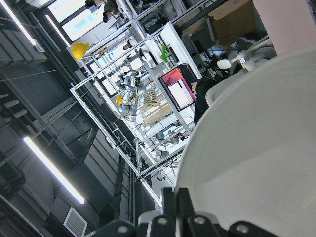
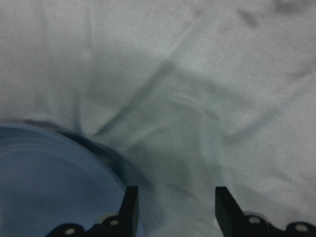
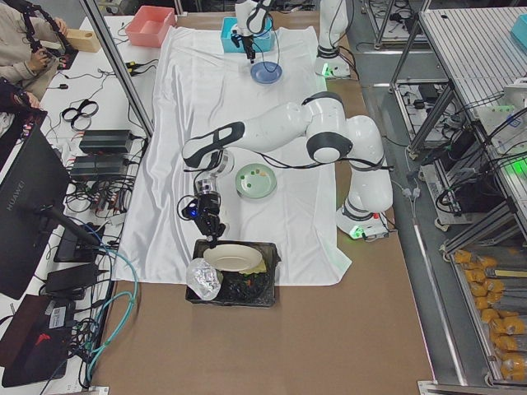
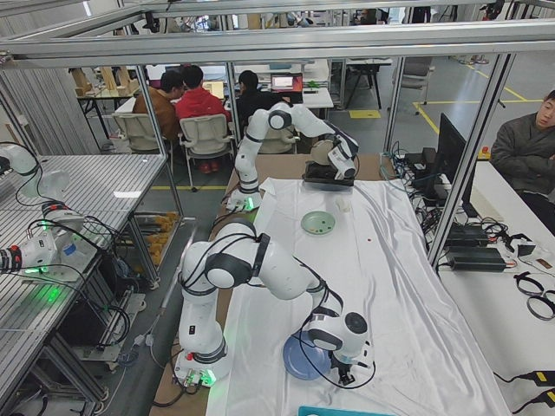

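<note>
My left gripper (image 3: 212,234) is shut on a cream plate (image 3: 233,257), which lies tilted over the black bin (image 3: 235,292) at the near end; in the left wrist view the plate (image 1: 247,143) fills the right side, its rim at the fingertips. A crumpled foil item (image 3: 202,278) sits in the bin's left part, and something yellow shows behind the plate. My right gripper is open, pointing down beside the blue plate (image 2: 49,182), whose rim is near one finger.
A green plate (image 3: 255,180) lies mid-cloth, a teal bin (image 3: 230,41) at the far end, a red bin (image 3: 151,25) on the side desk. Much of the white cloth (image 4: 390,260) is clear. Metal posts and desks line the sides.
</note>
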